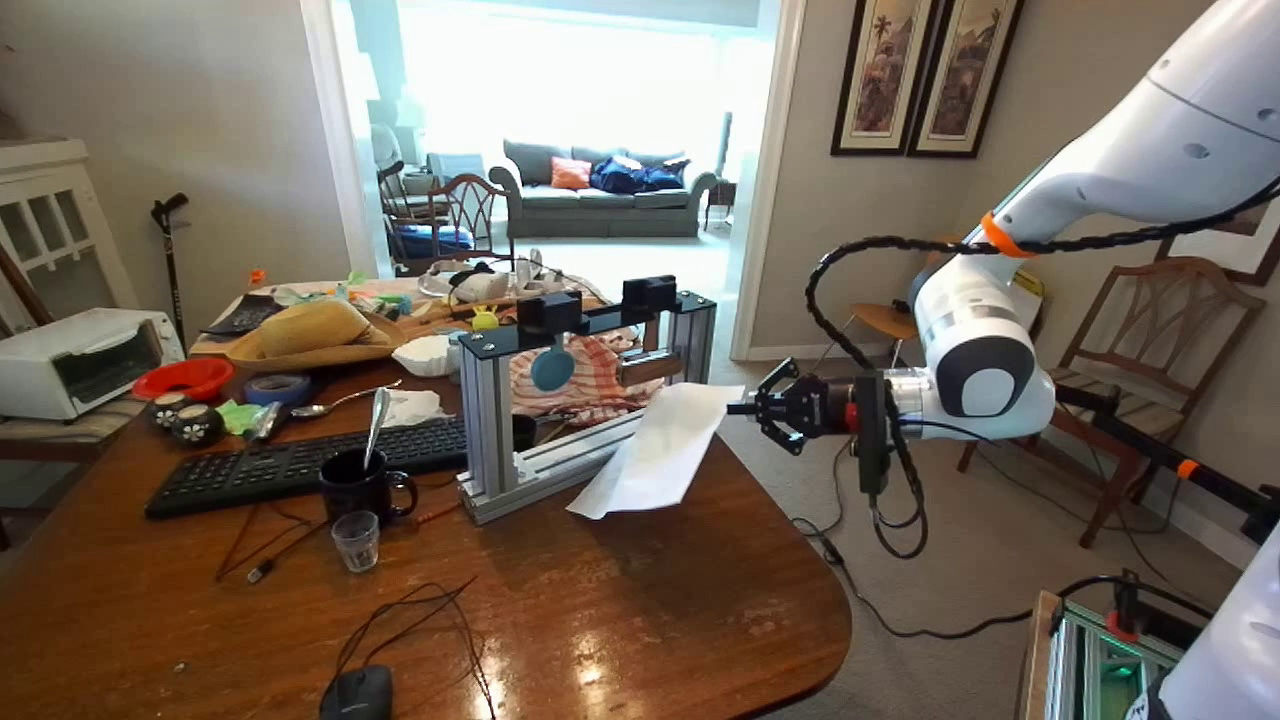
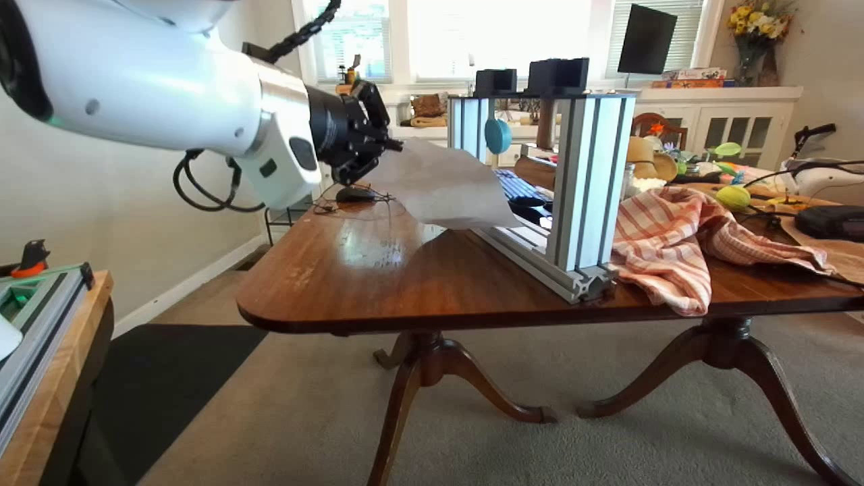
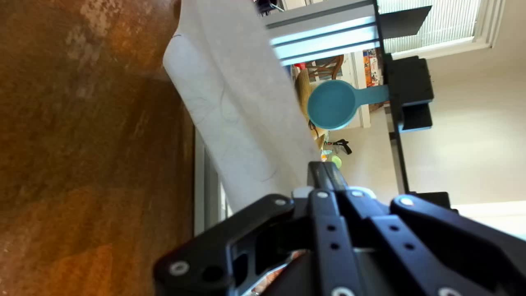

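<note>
A white sheet of paper (image 1: pixel 662 454) slants down and away from my gripper (image 1: pixel 734 409), which is shut on its upper edge near the right side of the table. In the second exterior view the sheet (image 2: pixel 441 182) droops forward from the fingertips, its far end reaching the metal frame (image 2: pixel 597 182). From the wrist, the paper (image 3: pixel 236 106) stretches away from the closed fingers (image 3: pixel 320 175); faint marks show on it. The sheet's low end hangs close to the tabletop (image 1: pixel 708 588); whether it touches is hard to tell.
The metal frame carries a blue disc (image 1: pixel 552 370) beneath its top bar. To its left are a black mug (image 1: pixel 357 486) with a spoon, a clear cup (image 1: pixel 356 541) and a keyboard (image 1: pixel 300 468). A striped cloth (image 2: pixel 672 243) lies behind the frame. The front right table area is clear.
</note>
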